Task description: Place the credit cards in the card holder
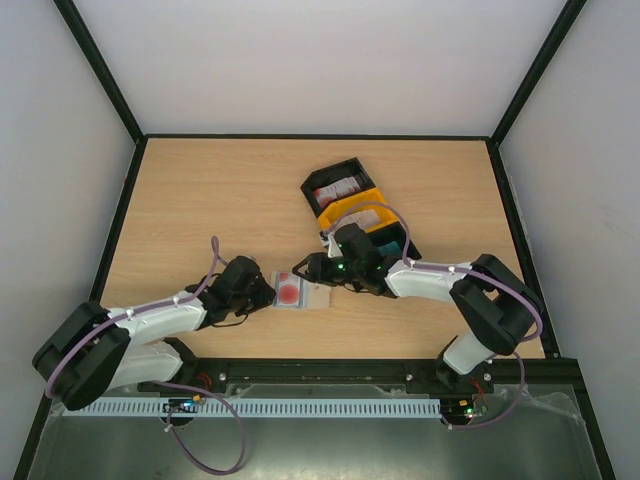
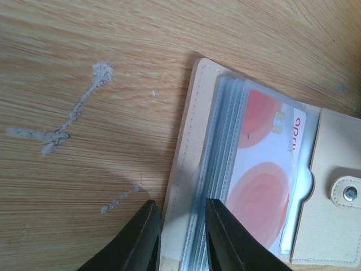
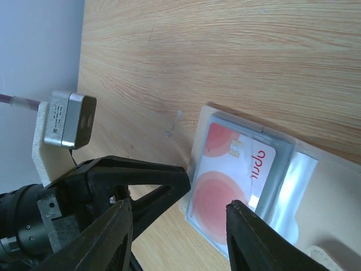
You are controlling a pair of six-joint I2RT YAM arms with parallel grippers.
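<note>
The card holder lies spread on the table, its cream cover and snap strap to the right of the clear pockets. A white card with red circles sits in the top pocket. My left gripper is part open at the holder's left edge, with the cream margin and pocket edges showing between its fingers. My right gripper stands open above the holder, nothing gripped between its fingers. In the right wrist view, the left gripper's finger reaches over the holder's left side.
Behind my right arm stand a black bin with cards, a yellow bin with a card, and a dark bin holding a blue-green card. Bare table lies to the left and behind the holder.
</note>
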